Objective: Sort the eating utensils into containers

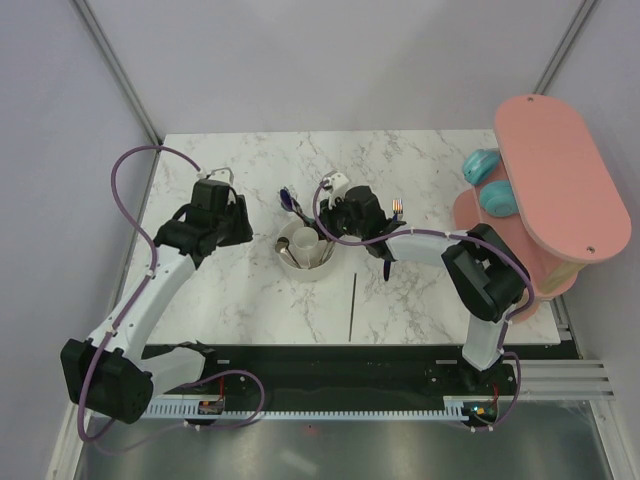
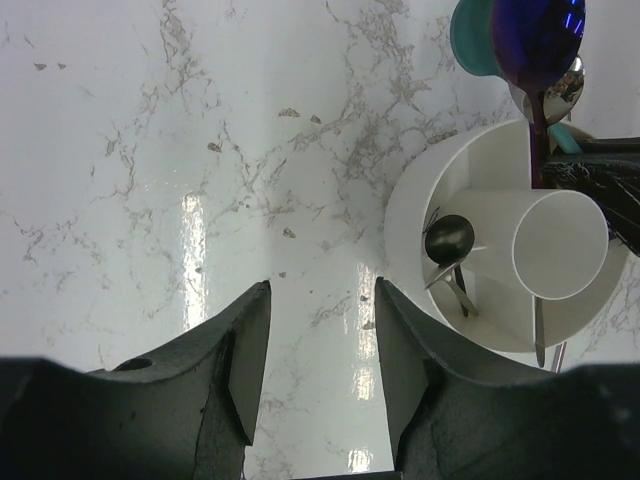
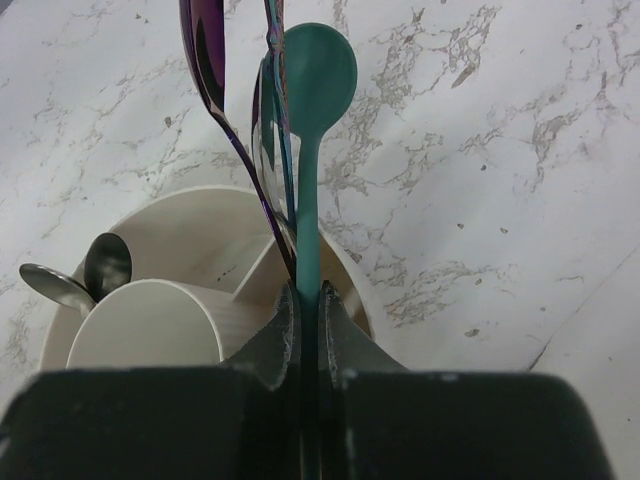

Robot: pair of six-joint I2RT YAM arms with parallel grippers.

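A round white container (image 1: 312,272) stands on the marble table with a smaller white cup (image 2: 566,245) upright in its middle. Small metal spoons (image 3: 106,262) rest beside the cup, within the container. Over the container's rim my right gripper is shut on the handle of a teal spoon (image 3: 321,80). Shiny purple-blue spoons (image 2: 540,45) lean out of the container right alongside the teal one; whether the fingers also touch them, I cannot tell. My left gripper is open and empty, above bare table left of the container.
Right of the container lie a thin dark stick (image 1: 352,307), a copper-tipped fork (image 1: 398,207) and a dark utensil handle (image 1: 387,269). A pink stand (image 1: 560,180) with teal cups (image 1: 498,198) occupies the right side. Free table extends left of the container.
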